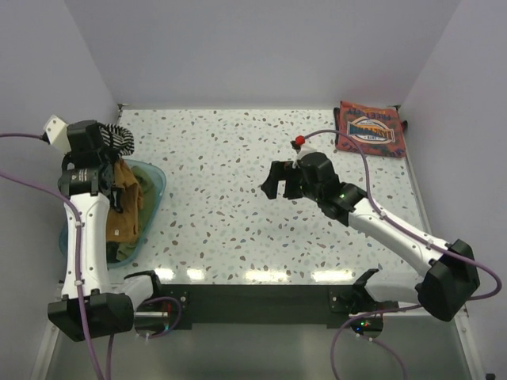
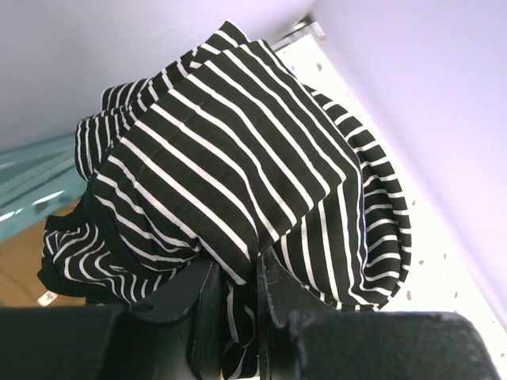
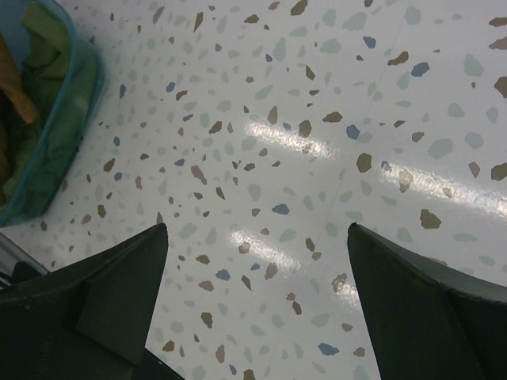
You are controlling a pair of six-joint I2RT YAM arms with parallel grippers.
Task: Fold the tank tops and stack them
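A black-and-white striped tank top (image 2: 230, 150) is bunched up in my left gripper, which is shut on it. From above, a striped end of it (image 1: 119, 140) shows past the gripper, over the far end of the blue basket (image 1: 161, 184). Mid-table, my right gripper (image 1: 277, 180) hangs open; between its fingers in the right wrist view only bare tabletop shows. At the back right corner lies a folded red tank top (image 1: 371, 130) with a printed front.
Brown cloth (image 1: 127, 214) and green cloth (image 1: 148, 194) lie inside the basket at the left. Speckled tabletop (image 1: 214, 174) is clear across the middle. Grey walls stand around the back and sides.
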